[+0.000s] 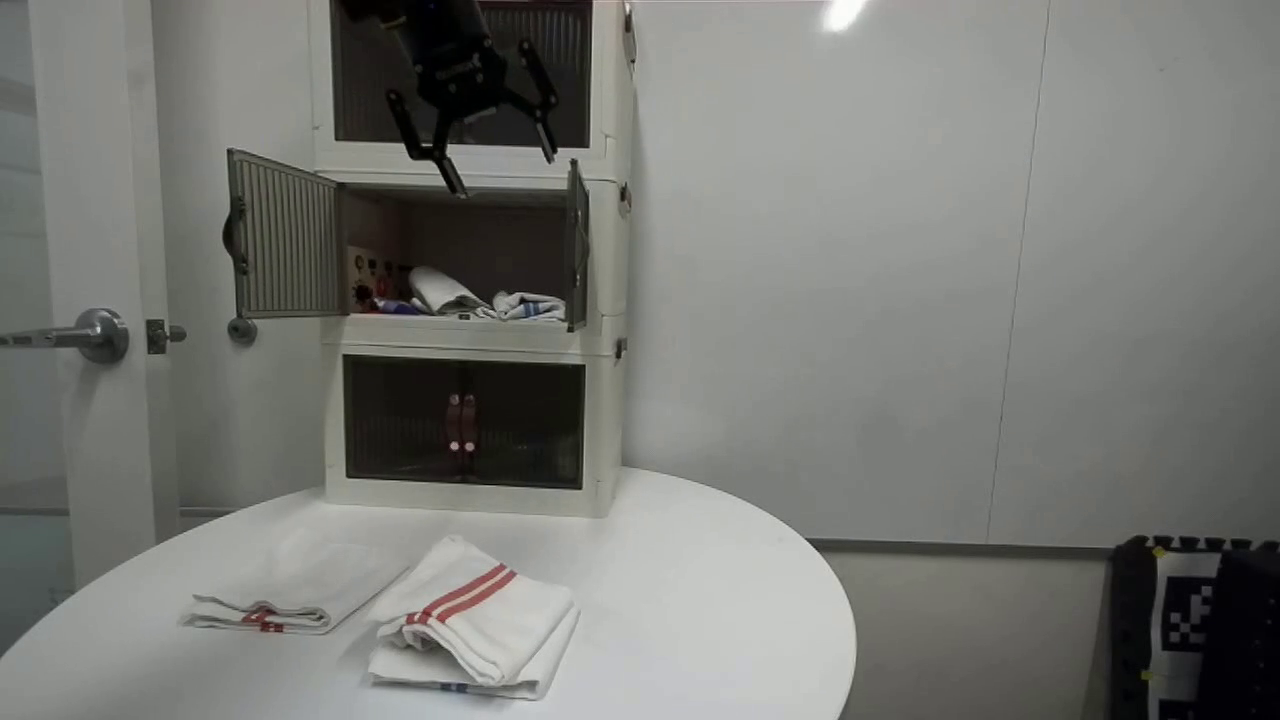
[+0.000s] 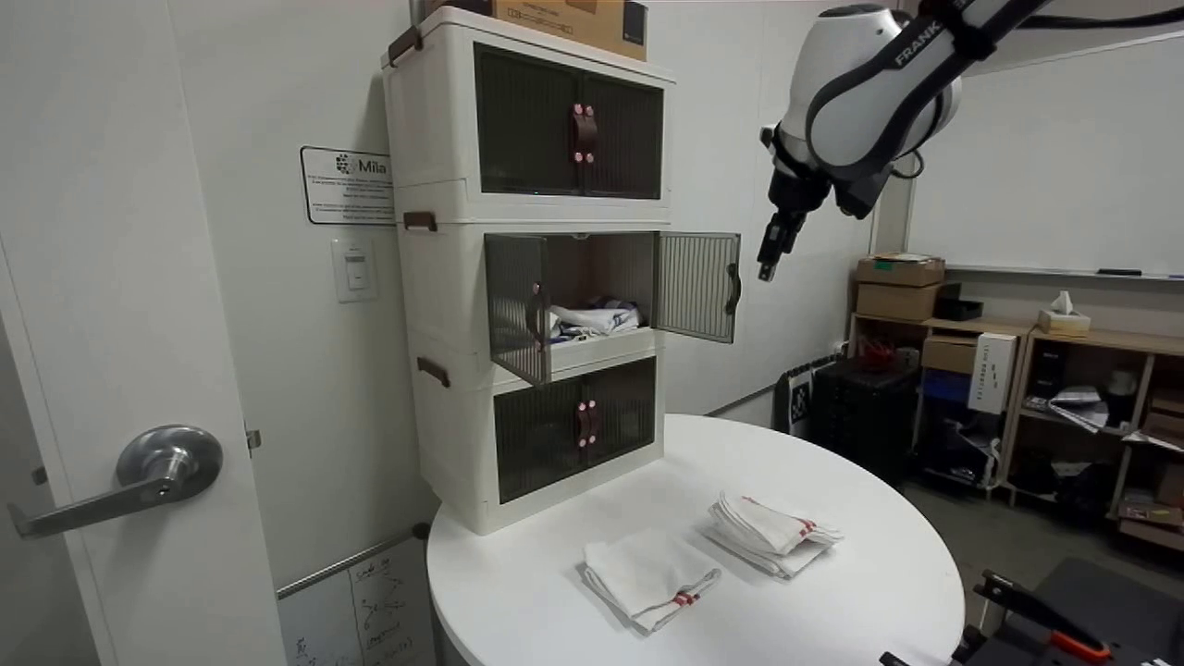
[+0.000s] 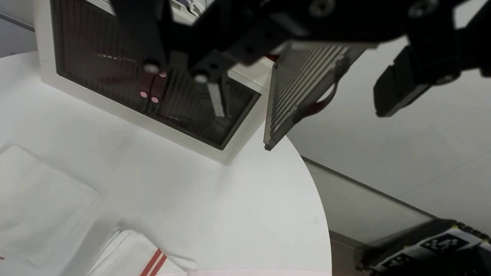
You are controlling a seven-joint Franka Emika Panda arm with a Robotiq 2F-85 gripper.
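My gripper (image 1: pixel 501 176) is open and empty, high in front of the white cabinet's upper part in exterior view 1. In exterior view 2 the gripper (image 2: pixel 767 271) hangs in the air to the right of the cabinet (image 2: pixel 444 289). The middle compartment has both doors swung out, the ribbed door (image 1: pixel 288 240) among them. Inside lie a rolled white cloth (image 1: pixel 441 290) and a folded cloth with blue stripes (image 1: pixel 529 306). Three folded white towels rest on the round table: a flat towel (image 2: pixel 649 577) and a stacked pair, the top one with red stripes (image 1: pixel 480 612).
The open door (image 3: pixel 313 87) juts out near my fingers in the wrist view. Upper and lower compartments are shut. Bare room remains on the right of the white table (image 1: pixel 720 600). A cardboard box (image 2: pixel 577 20) sits on top of the cabinet.
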